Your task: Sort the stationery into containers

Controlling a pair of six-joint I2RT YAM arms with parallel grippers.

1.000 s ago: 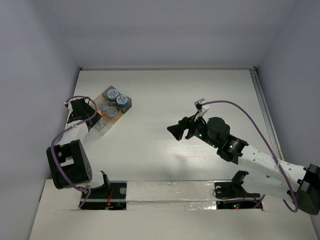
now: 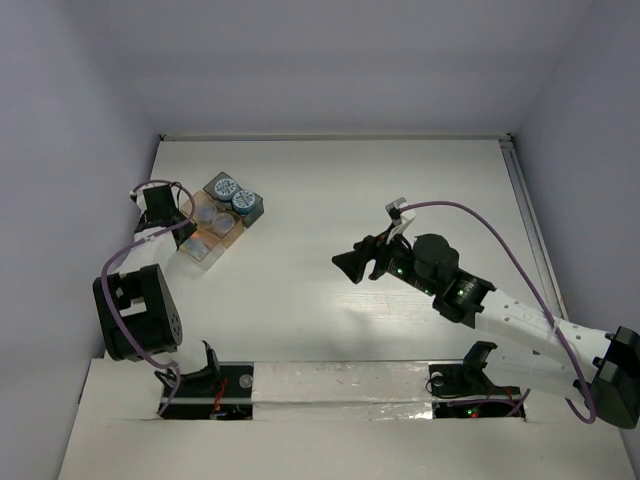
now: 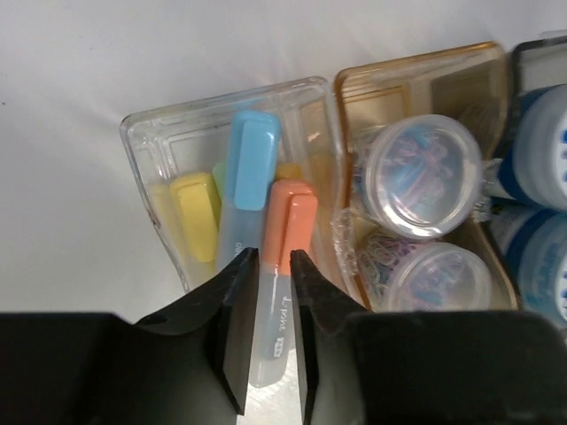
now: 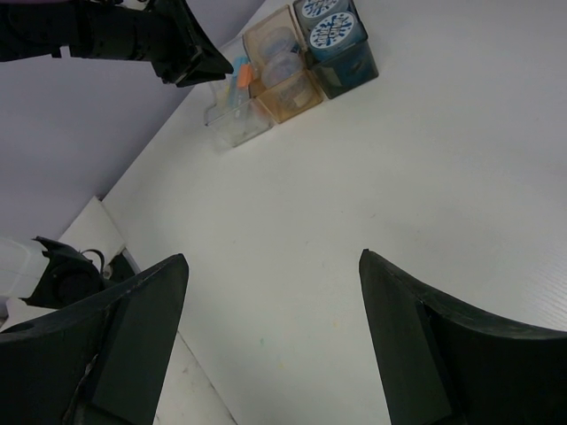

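In the left wrist view, my left gripper is shut on an orange-capped pen (image 3: 298, 221) at the clear container (image 3: 164, 128). A blue-capped pen (image 3: 252, 159) and a yellow item (image 3: 195, 217) lie in that container. Beside it, an amber container (image 3: 416, 66) holds round tubs (image 3: 421, 173) of small items, and a dark container (image 4: 345, 71) holds blue-lidded tubs (image 4: 335, 32). My right gripper (image 2: 355, 262) is over the middle-right of the table, its fingers apart and nothing between them in the right wrist view.
The white table (image 2: 300, 300) is clear in the middle and at the right. The containers sit together at the far left, near the side wall (image 2: 80, 200).
My left arm and gripper have shifted slightly toward the back of the table over the containers. The right arm is nearly still.
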